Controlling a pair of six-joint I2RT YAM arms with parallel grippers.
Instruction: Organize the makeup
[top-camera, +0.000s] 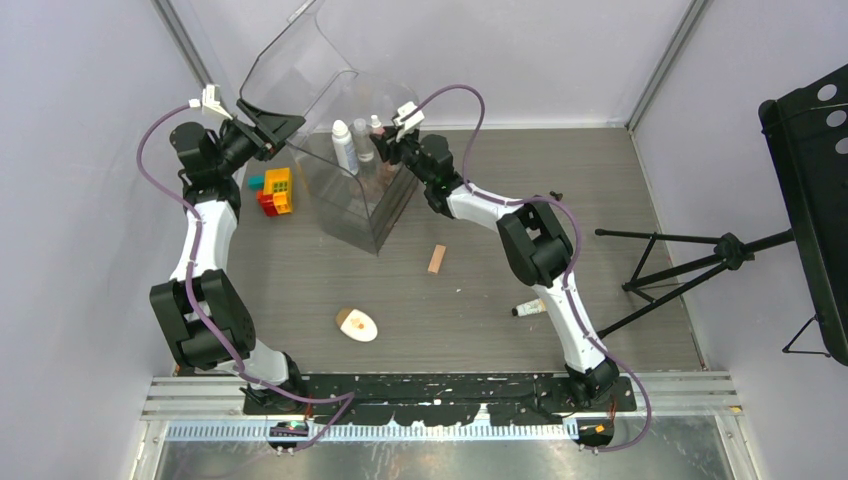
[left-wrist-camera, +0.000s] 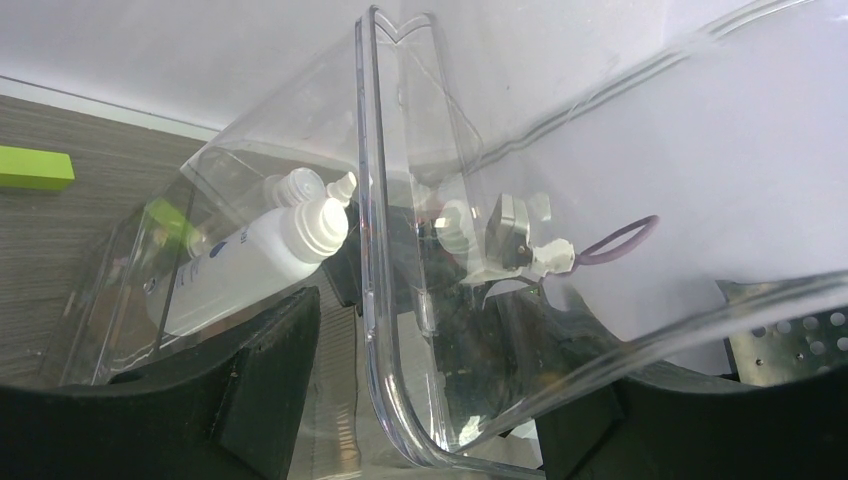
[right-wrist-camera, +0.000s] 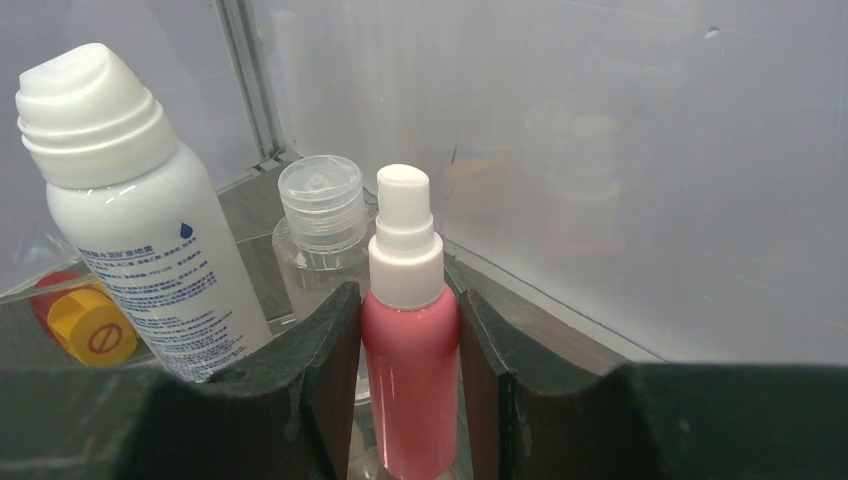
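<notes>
A clear acrylic box (top-camera: 345, 215) stands at the back with its lid raised. My left gripper (top-camera: 280, 128) is at the lid and rim, the clear edge (left-wrist-camera: 375, 250) between its fingers; whether it grips is unclear. Inside stand a white bottle (right-wrist-camera: 150, 250) and a clear bottle (right-wrist-camera: 320, 250). My right gripper is shut on a pink bottle with a white cap (right-wrist-camera: 410, 390), beside those two, inside or over the box.
Colored blocks (top-camera: 277, 188) lie left of the box. An orange bar (top-camera: 436, 258), a cream-colored bottle (top-camera: 357, 325) and a tube (top-camera: 530, 307) lie on the floor. A black stand (top-camera: 732, 250) is at the right.
</notes>
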